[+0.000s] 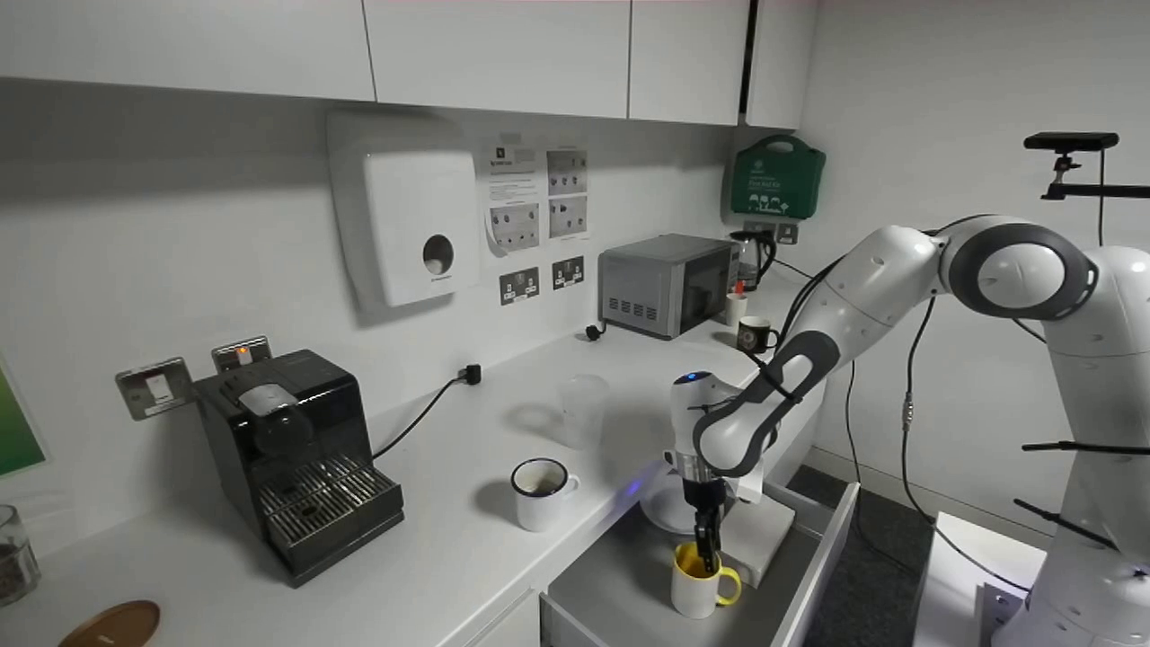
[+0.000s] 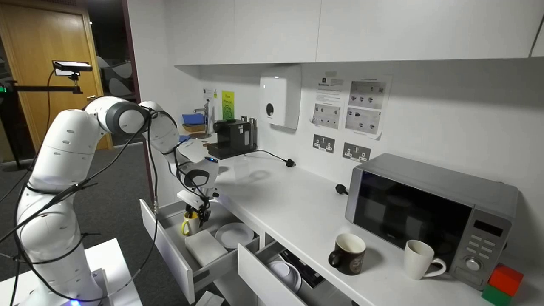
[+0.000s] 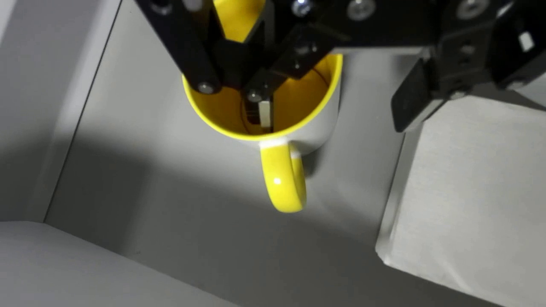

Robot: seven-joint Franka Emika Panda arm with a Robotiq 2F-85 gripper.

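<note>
A white mug with a yellow inside and yellow handle (image 1: pixel 695 593) stands upright in the open drawer (image 1: pixel 623 566). From above, my gripper reaches down over it with its fingers apart. One of its fingers (image 3: pixel 265 115) is inside the mug; the other finger (image 3: pixel 409 99) hangs outside, to the right in the wrist view. The mug's right wall lies between them, with a visible gap to the outer finger. The yellow handle (image 3: pixel 284 179) points down in the wrist view. Whether the inner finger touches the wall cannot be seen.
Beside the mug lies a pale box (image 3: pixel 471 189), with a plate (image 2: pixel 234 235) near it in the drawer. A black-rimmed white mug (image 1: pixel 541 496) and a coffee machine (image 1: pixel 296 458) stand on the counter. A second drawer (image 2: pixel 270 280) is open.
</note>
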